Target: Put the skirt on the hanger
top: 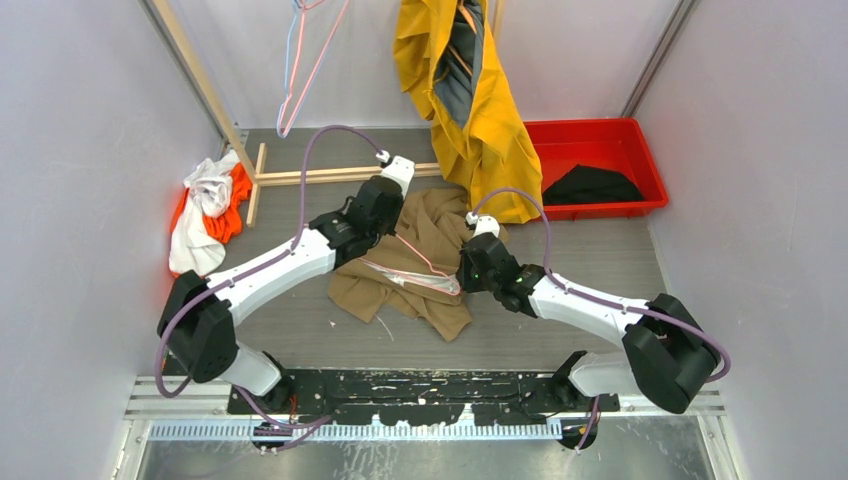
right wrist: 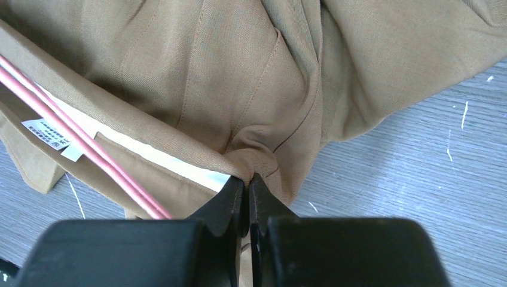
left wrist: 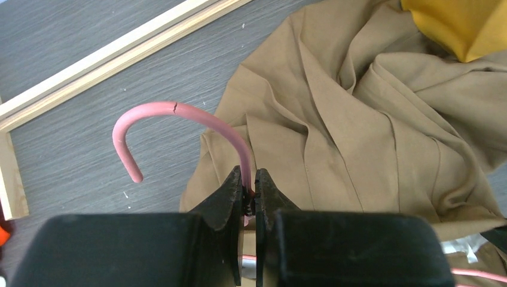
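Observation:
The brown skirt (top: 430, 315) lies crumpled on the floor below both arms, its waistband parted to show a white inside. My left gripper is shut on the pink hanger (left wrist: 215, 122) just below its hook, above the skirt. The hanger's lower end is over the waistband near my right gripper. My right gripper is shut on the skirt's waistband (right wrist: 149, 134), with the pink hanger bars crossing the opening to the left of its fingers.
A yellow garment (top: 470, 160) hangs behind the skirt. A red bin (top: 635, 175) with dark cloth stands back right. White and orange cloth (top: 200, 240) lies left. A wooden stand base (top: 320, 176) runs behind the skirt; spare hangers hang above it.

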